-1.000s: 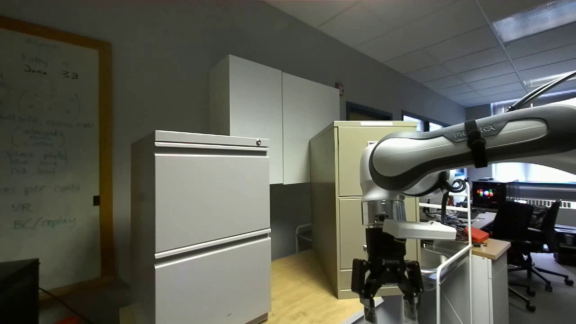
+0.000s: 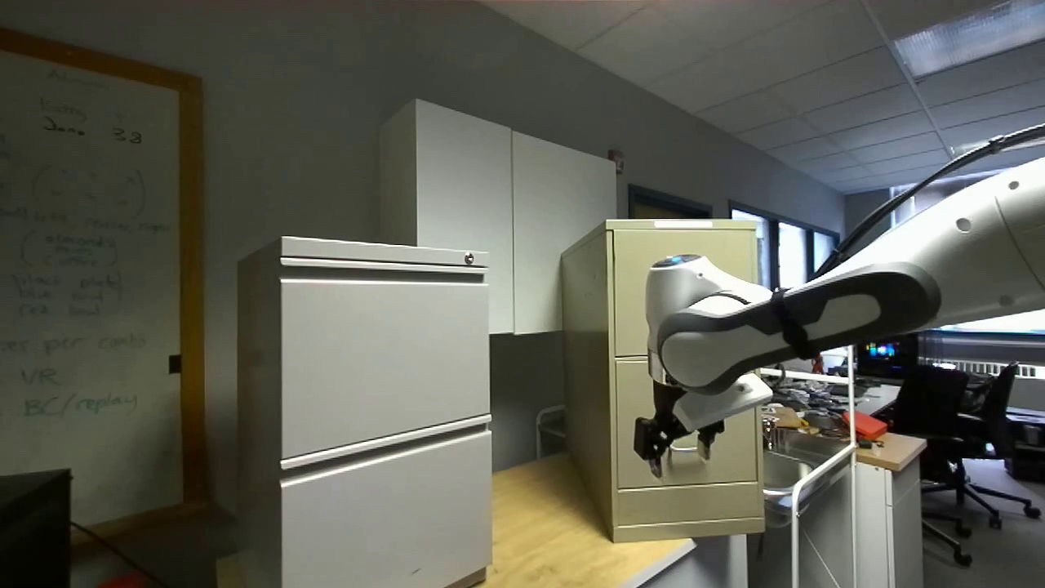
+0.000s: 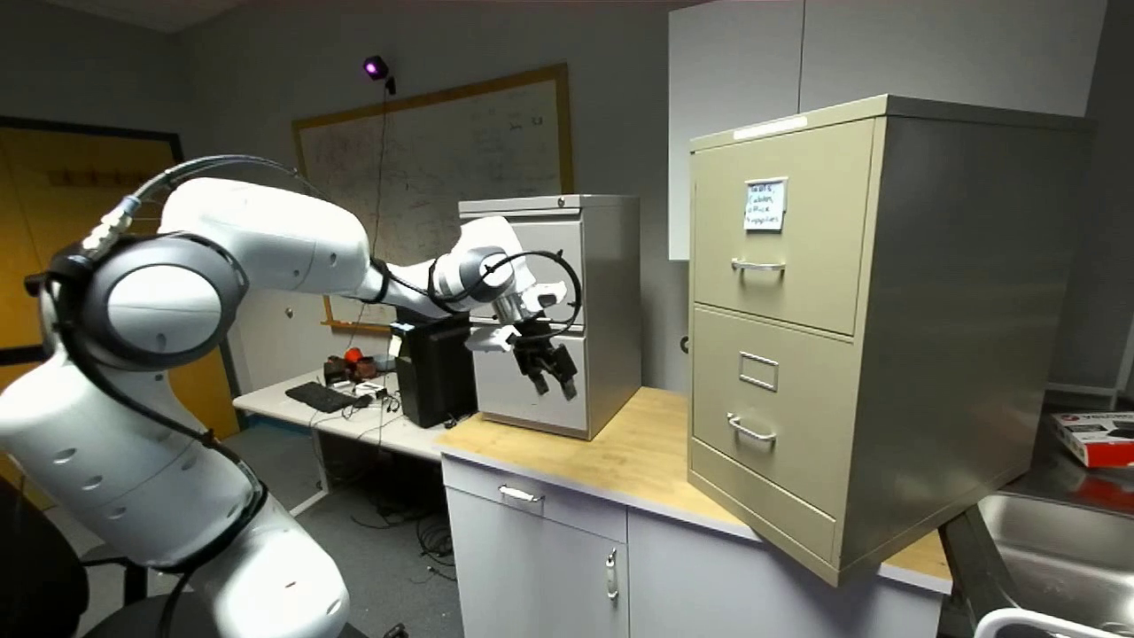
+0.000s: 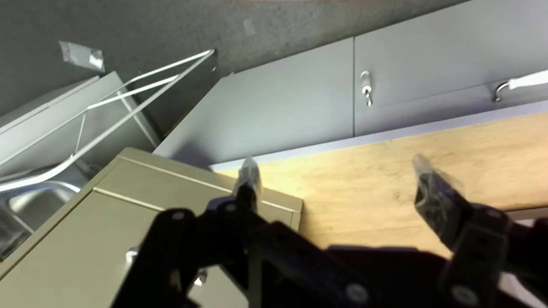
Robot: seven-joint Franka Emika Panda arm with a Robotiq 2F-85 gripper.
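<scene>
My gripper is open, its two fingers wide apart with nothing between them. Beneath it in the wrist view lie the wooden countertop (image 4: 370, 190) and a corner of the beige filing cabinet (image 4: 154, 195). In exterior view 1 the gripper (image 2: 681, 461) appears in front of the beige cabinet's lower drawer (image 2: 637, 412). Exterior view 2 shows the gripper (image 3: 550, 385) pointing down, overlapping the grey cabinet's lower drawer (image 3: 510, 388). The beige cabinet (image 3: 787, 393) has two closed drawers with metal handles, and the grey cabinet (image 2: 382, 372) is closed too.
Bare countertop (image 3: 627, 447) lies between the two cabinets. Beyond the beige cabinet are a metal sink (image 3: 1052, 553) and a white rail (image 2: 803, 490). A black box (image 3: 436, 367) stands on the desk left of the grey cabinet.
The gripper has risen and turned in exterior view 1. The forearm's pose has changed as well. Both cabinets are where they were, drawers still closed.
</scene>
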